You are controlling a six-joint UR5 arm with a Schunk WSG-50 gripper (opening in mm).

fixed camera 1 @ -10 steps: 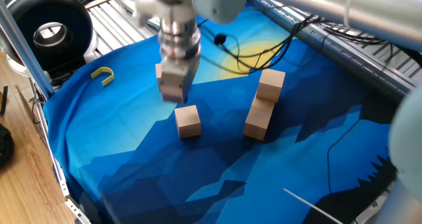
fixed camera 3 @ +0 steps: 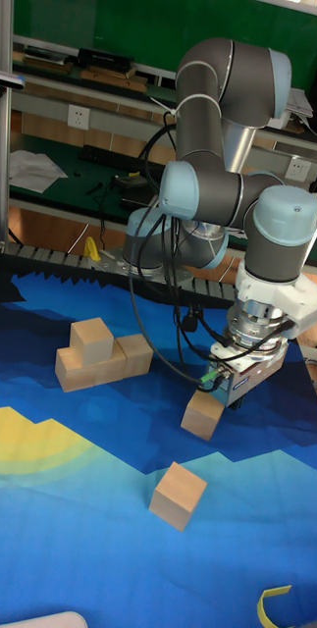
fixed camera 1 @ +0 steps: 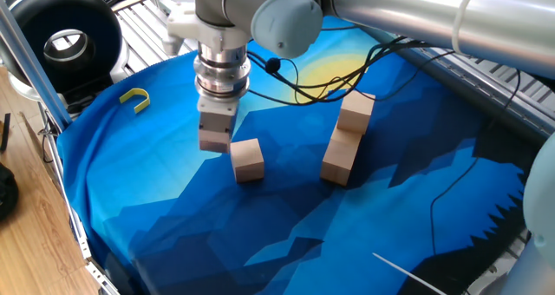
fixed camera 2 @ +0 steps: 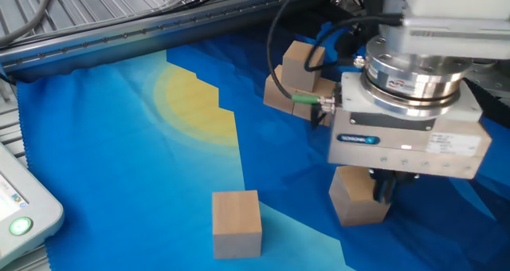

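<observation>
My gripper hangs low beside a wooden block. In exterior view 2 its dark fingers overlap that block's right side; whether they touch it, or how far apart they stand, is unclear. The same block rests on the cloth in exterior view 1, just right of the gripper body, which hides the fingers. A second lone block sits on the light blue area; in exterior view 3 this block is nearer the camera. A third group has one block on top of two side-by-side blocks.
The blue printed cloth is wrinkled and mostly bare. A yellow hook-shaped piece lies near its left edge. Black cables dangle from the arm. A control panel lies at the left in exterior view 2.
Over the last second the gripper moved down and slightly left in exterior view 1, to beside the lone block. The blocks have stayed put; the far lone block is now hidden behind the gripper there.
</observation>
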